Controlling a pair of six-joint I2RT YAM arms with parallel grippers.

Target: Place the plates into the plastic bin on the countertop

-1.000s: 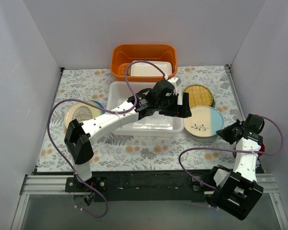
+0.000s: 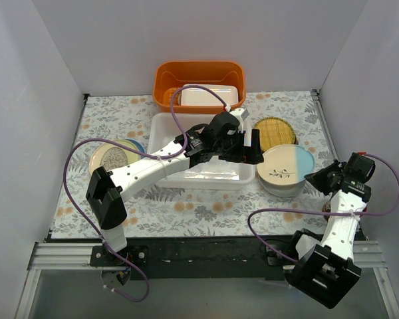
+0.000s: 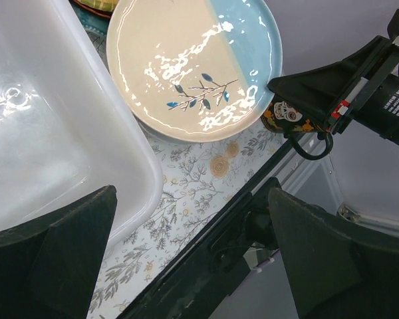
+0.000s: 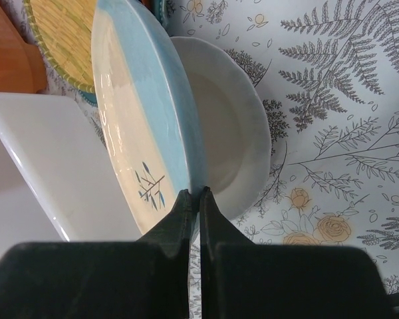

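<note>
A cream and light-blue plate (image 2: pixel 282 163) with a leaf sprig is held by its right rim in my right gripper, which is shut on it. In the right wrist view the plate tilts above a white dish (image 4: pixel 229 126) lying on the cloth. The white plastic bin (image 2: pixel 219 179) stands left of the plate and looks empty where it shows; my left arm hides part of it. Over the bin's right side my left gripper (image 2: pixel 254 147) hangs open, with nothing between its fingers.
Behind the bin is an orange bin (image 2: pixel 163 86) with a white container (image 2: pixel 209 95) inside. Stacked plates (image 2: pixel 106 157) sit at the left, a yellow woven-look plate (image 2: pixel 274 131) at the back right. A dark patterned mug (image 3: pixel 282 116) stands near the front right edge.
The held plate and my right gripper have shifted slightly right, and more of the white dish shows beneath. The left arm has barely moved.
</note>
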